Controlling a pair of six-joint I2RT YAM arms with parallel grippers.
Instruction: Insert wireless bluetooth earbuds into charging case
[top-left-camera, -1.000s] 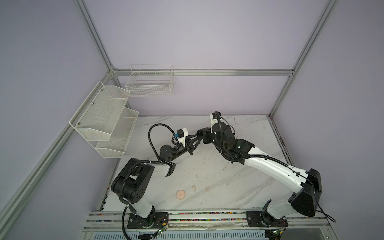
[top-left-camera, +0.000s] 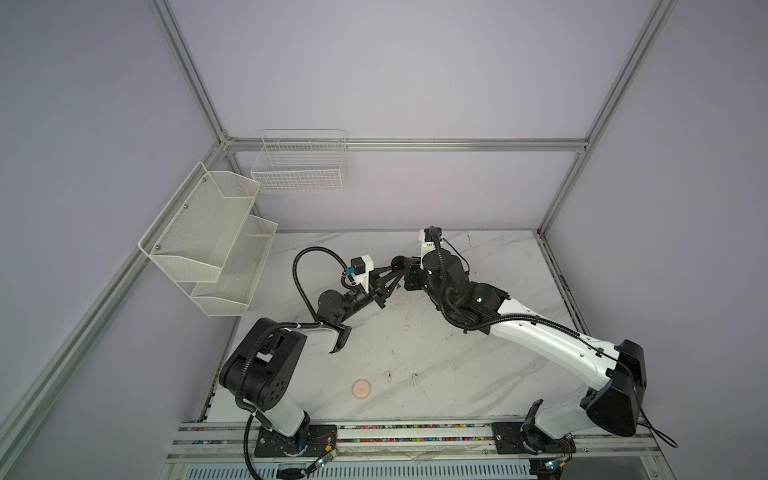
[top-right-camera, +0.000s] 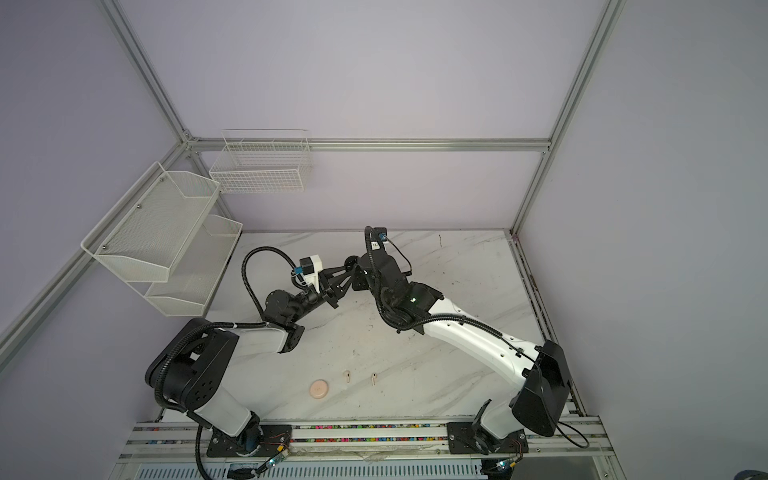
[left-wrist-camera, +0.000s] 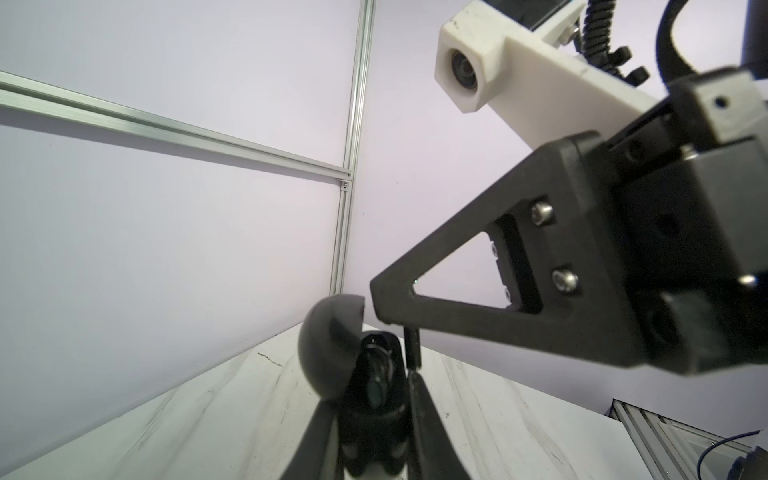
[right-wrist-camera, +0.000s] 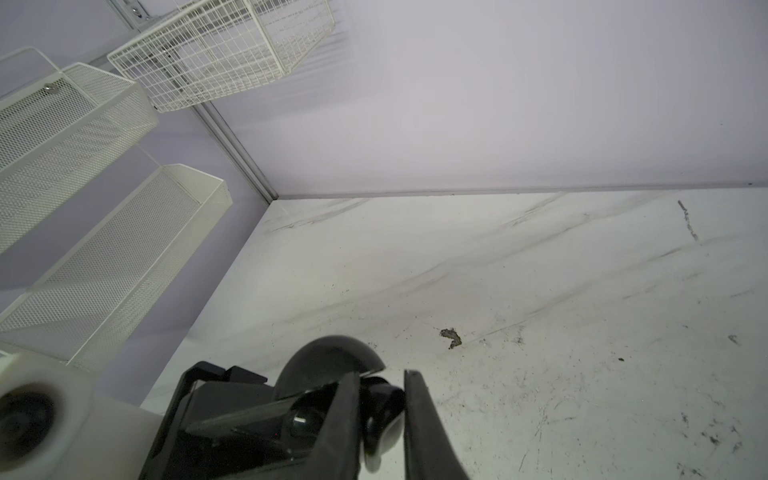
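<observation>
In the left wrist view a glossy black charging case (left-wrist-camera: 372, 420), its rounded lid (left-wrist-camera: 332, 344) raised, is held between the fingers of my left gripper. My right gripper reaches in from the right, its tip close against the open case. In the right wrist view, the right gripper is shut on a dark earbud (right-wrist-camera: 380, 412) with a pale tip, right beside the case lid (right-wrist-camera: 332, 364). The two grippers meet above the table in the top left view. Whether the earbud sits in its slot cannot be told.
On the marble table (top-left-camera: 464, 360) lie a pale pink round case (top-left-camera: 361, 389) and two small pinkish pieces (top-left-camera: 389, 376), near the front edge. White mesh shelves (top-left-camera: 212, 240) stand at the left, and a wire basket (top-left-camera: 300, 168) hangs at the back.
Both arms have shifted only slightly, the grippers staying together. The raised lid sits a touch higher and further left. The items on the table have not moved.
</observation>
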